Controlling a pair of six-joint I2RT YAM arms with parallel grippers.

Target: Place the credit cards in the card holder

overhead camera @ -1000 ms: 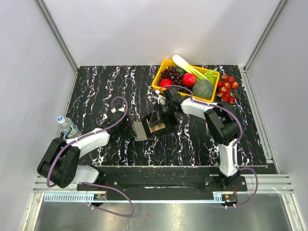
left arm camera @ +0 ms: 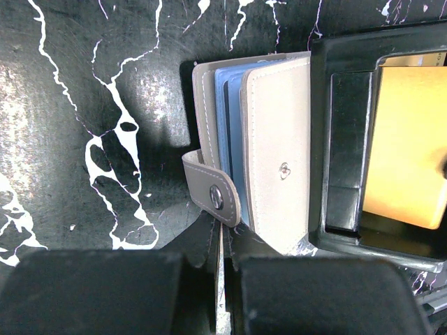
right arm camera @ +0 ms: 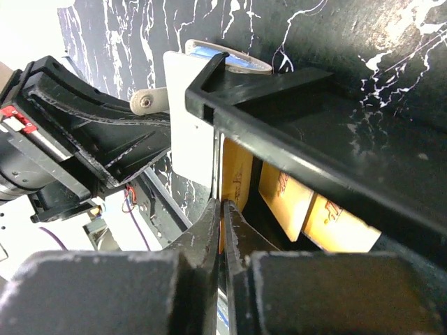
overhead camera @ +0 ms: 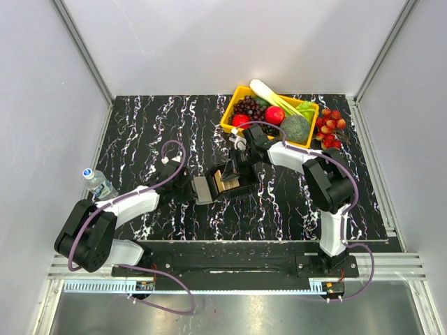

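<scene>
The beige card holder [left arm camera: 279, 153] stands on the dark table with blue cards [left arm camera: 234, 125] between its covers. Its snap strap [left arm camera: 209, 188] lies against the fingertips of my left gripper, which is shut; whether the strap is pinched cannot be told. Beside the holder is a black tray [left arm camera: 346, 139] with gold cards [right arm camera: 283, 199] inside. Over the tray, my right gripper is shut on a gold card [right arm camera: 237, 174], seen almost edge-on between its fingertips and close to the tray wall beside the holder.
A yellow basket [overhead camera: 229, 112] of fruit and vegetables sits at the back right, with a bunch of red fruit [overhead camera: 330, 129] beside it. At the left edge stands a water bottle [overhead camera: 100, 184]. Bare table lies at the back left and front right.
My right gripper has shifted slightly right, and a gold card beneath it now shows apart from the others, tilted up. The left arm and the holder have stayed put.
</scene>
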